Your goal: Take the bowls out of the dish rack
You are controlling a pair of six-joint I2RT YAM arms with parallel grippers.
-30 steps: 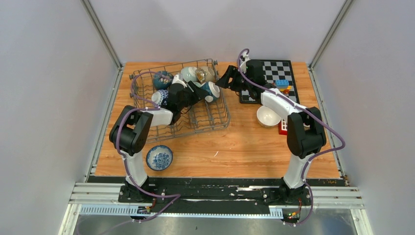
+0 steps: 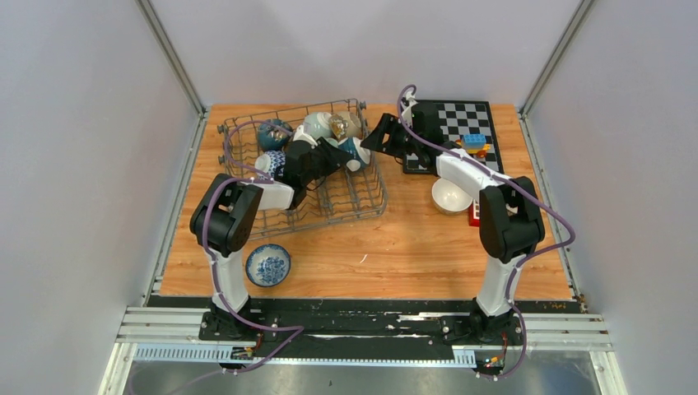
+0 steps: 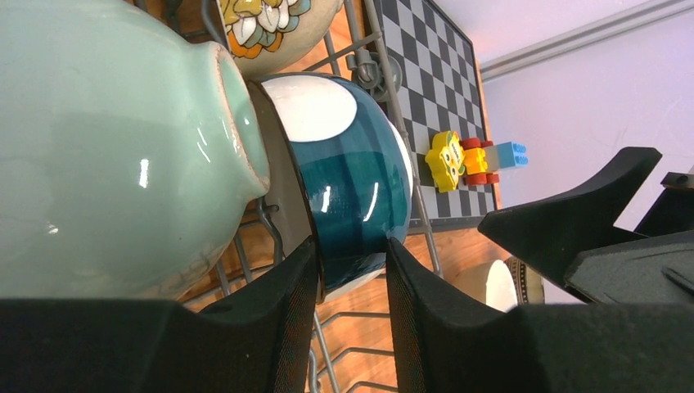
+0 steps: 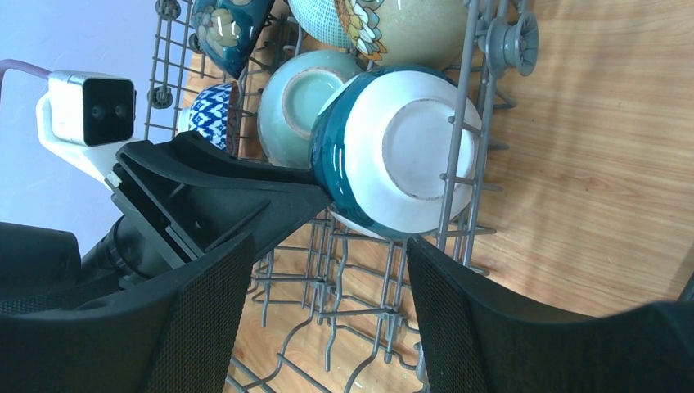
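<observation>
A teal-and-white bowl [image 2: 355, 153] lies tipped on its side at the right end of the dish rack [image 2: 346, 219]. In the left wrist view, the fingers of my left gripper stand a little apart around the lower wall of this teal bowl [image 3: 352, 184], its rim close to one fingertip; I cannot make out firm contact on both sides. Just right of the rack hovers my right gripper, wide open and empty, facing the bowl's white base. Celadon bowls [image 2: 318, 124], a flower-patterned bowl [image 2: 344, 125], a dark blue bowl [image 2: 273, 134] and a blue-patterned bowl [image 2: 271, 164] also sit in the rack.
On the table, a blue-and-white bowl [image 2: 268, 265] stands at front left and a white bowl [image 2: 451, 197] at right. Behind it lies a checkered board [image 2: 461, 119] with toy blocks [image 2: 474, 141]. Bare table spans the front middle.
The left arm has shifted very slightly right, its gripper still at the teal bowl. The right arm has moved only a touch. The bowls appear nearly unmoved.
</observation>
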